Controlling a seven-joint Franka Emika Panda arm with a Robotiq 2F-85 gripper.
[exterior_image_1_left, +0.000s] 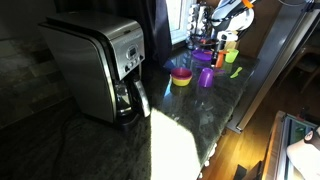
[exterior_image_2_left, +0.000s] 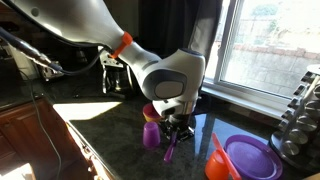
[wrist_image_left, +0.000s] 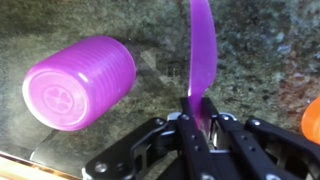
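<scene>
A purple knife-like utensil (wrist_image_left: 202, 50) is pinched in my gripper, its blade pointing away from the fingers in the wrist view. In exterior view 2 the same purple utensil (exterior_image_2_left: 170, 151) hangs down from the gripper (exterior_image_2_left: 178, 134) over the dark counter. A purple ribbed cup (wrist_image_left: 82, 82) lies to the left in the wrist view, apart from the fingers. Exterior view 1 also shows the purple cup (exterior_image_1_left: 205, 77) on the counter, with the arm behind it, toward the far end.
Stacked red and yellow bowls (exterior_image_1_left: 181, 76) stand near the cup. A purple plate (exterior_image_2_left: 262, 160) and an orange cup (exterior_image_2_left: 217, 166) are at the right in exterior view 2. Green utensil (exterior_image_1_left: 236, 72) lies near the counter edge. A coffee maker (exterior_image_1_left: 105, 65) occupies the near end.
</scene>
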